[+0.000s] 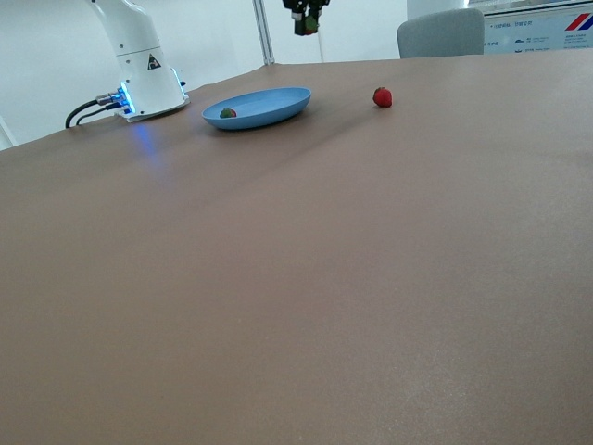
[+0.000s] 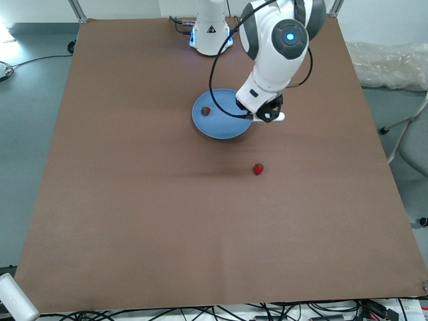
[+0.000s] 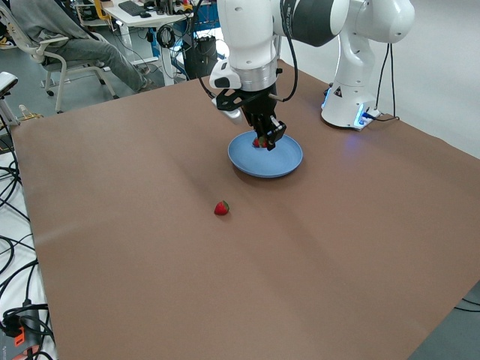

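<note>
A blue plate (image 2: 217,126) (image 1: 269,109) (image 3: 270,161) holds a strawberry (image 2: 205,111) (image 1: 228,113). A second strawberry (image 2: 258,169) (image 1: 383,97) (image 3: 221,208) lies on the brown table, in front of the plate in the left view. My gripper (image 1: 306,20) (image 3: 268,140) hangs above the plate's edge; in the top view something small and green shows at its fingertips, too small to tell whether held. In the left view the fingers are hidden behind the wrist.
The arm's white base (image 2: 208,37) stands at the back of the table (image 2: 221,227). A chair (image 2: 414,140) is beside it. Most of the table is clear.
</note>
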